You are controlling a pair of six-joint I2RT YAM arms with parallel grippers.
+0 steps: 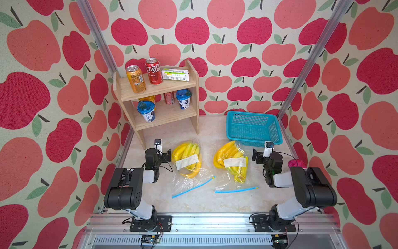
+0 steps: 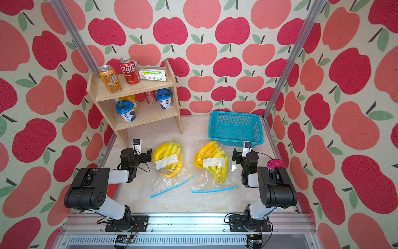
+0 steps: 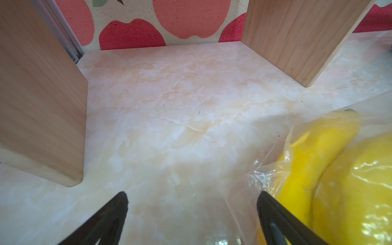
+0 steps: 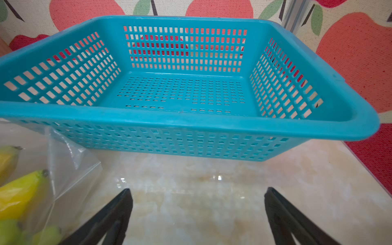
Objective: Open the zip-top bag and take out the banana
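Two clear zip top bags lie flat side by side on the table, the left bag [image 1: 187, 183] and the right bag [image 1: 233, 185]. Yellow bananas [image 1: 178, 152] fill the left one, and yellow to greenish bananas [image 1: 221, 155] fill the other; each has a white label. Their blue zip strips face the front edge, and whether they are sealed I cannot tell. My left gripper stands open just left of the left bag, nothing gripped. To the right of the right bag, my right gripper is also open and empty, facing the basket.
An empty teal basket [image 4: 183, 118] stands at the back right. At the back left, a wooden shelf [image 1: 165, 118] carries cans, a box and blue-lidded cups. A pink item [image 2: 275, 164] lies beyond the right arm. Bare table shows in front of the bags.
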